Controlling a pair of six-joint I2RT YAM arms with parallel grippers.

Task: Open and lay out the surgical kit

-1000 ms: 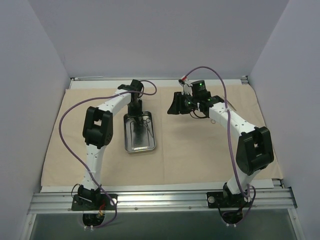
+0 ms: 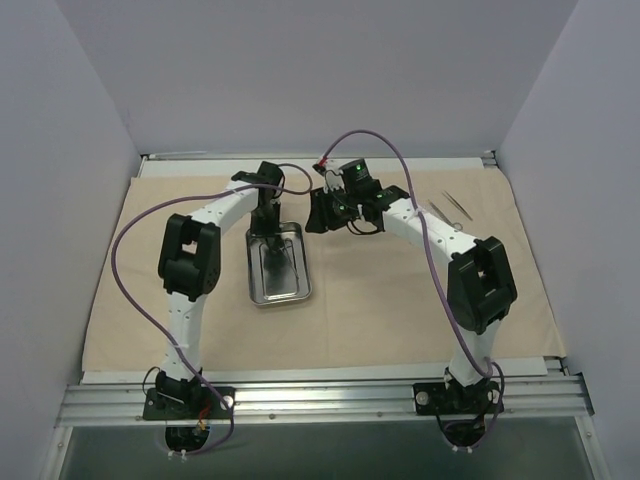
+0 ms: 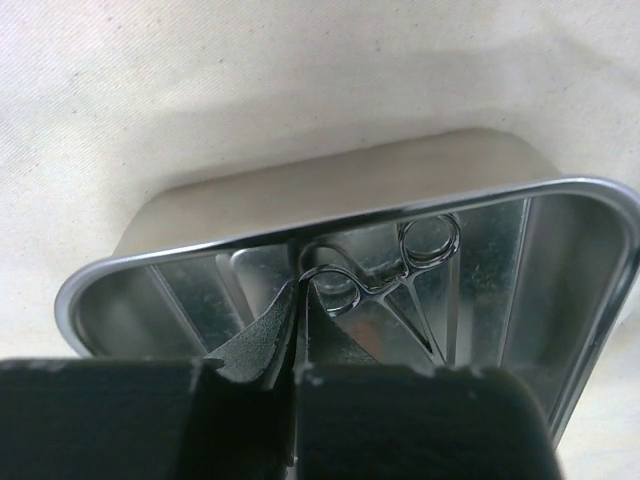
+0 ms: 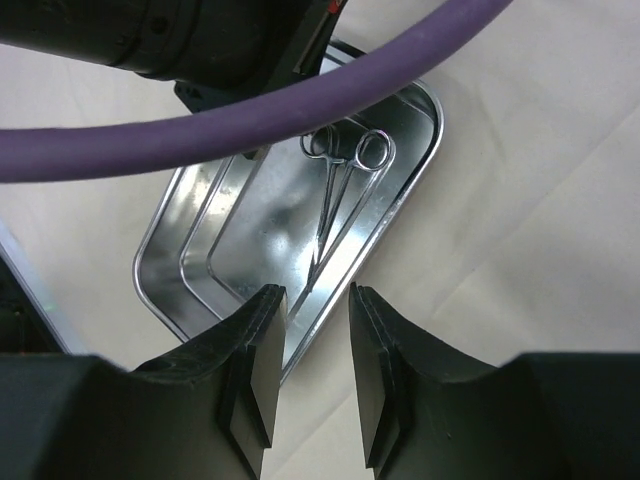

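A metal tray point(image 2: 280, 298) lies on the cloth left of centre. Inside it are shiny ring-handled scissors point(image 4: 331, 185), their rings toward the far end. My left gripper reaches down into that end of the tray, shut, with its tips at one ring of the scissors point(image 3: 375, 290). What lies between the tips is mostly hidden by the dark fingers. Off the tray's right side, my right gripper hangs above the cloth, open and empty. Further right on the cloth lie a pair of slim instruments point(image 2: 457, 206) and another tool point(image 2: 440, 214), partly behind the right arm.
Beige cloth point(image 2: 380, 310) covers the table, with broad free room in the centre and front right. Both arms stand close together near the tray's far end. A purple cable point(image 4: 250, 125) crosses the right wrist view. Grey walls point(image 2: 560, 150) bound the sides and back.
My right gripper has moved left, toward the tray. The left gripper has shifted slightly, staying over the tray's far end. The tray has not moved.
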